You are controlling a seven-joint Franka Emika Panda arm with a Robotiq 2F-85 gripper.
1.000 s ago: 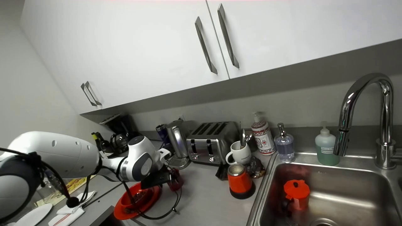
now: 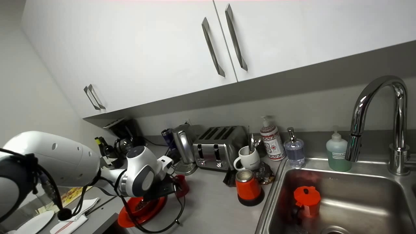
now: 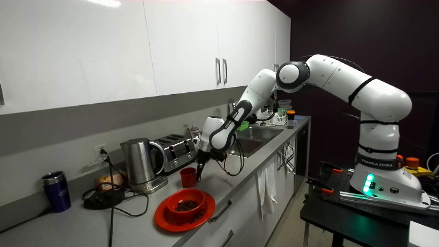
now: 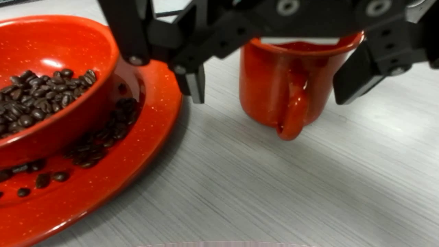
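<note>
A red mug point(image 4: 267, 90) stands upright on the counter, its handle toward the bottom of the wrist view. My gripper is open, with one fingertip on either side of the mug in that view and visible gaps between. Part of the mug's rim is hidden behind the gripper body. In exterior view 2 the mug point(image 3: 188, 177) stands close beside the gripper's tip. To its left in the wrist view, a red bowl point(image 4: 82, 117) of dark coffee beans point(image 4: 45, 96) rests on a red plate point(image 4: 135, 164), where more beans lie loose.
Behind the mug are a steel kettle point(image 3: 138, 164) and a toaster point(image 3: 177, 152). A dark blue tumbler point(image 3: 57, 193) and cords lie farther left in exterior view 2. An orange-red container point(image 2: 248, 189) stands near the sink point(image 2: 351, 195). Bare counter point(image 2: 210, 202) lies between it and the mug.
In exterior view 1, my wrist and gripper have shifted left and slightly down, leaving more of the mug in sight. The mug, bowl and plate look unmoved.
</note>
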